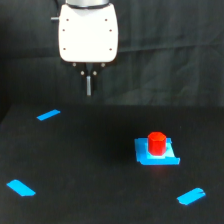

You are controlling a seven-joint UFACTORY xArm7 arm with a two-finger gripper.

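Note:
A red block [156, 143], roughly hexagonal in outline, stands on a blue and white base [172, 159] at the right of the dark table. High in the upper left is the arm's white end [88, 37], with my gripper [88, 88] pointing down below it as a narrow dark shape. It hangs well apart from the red block, up and to the left. The fingers are too small and dark to show whether there is any gap between them.
Blue tape strips lie flat on the table: one at the back left [48, 115], one at the front left [21, 188] and one at the front right [190, 196]. The table's middle is bare. Dark curtain hangs behind.

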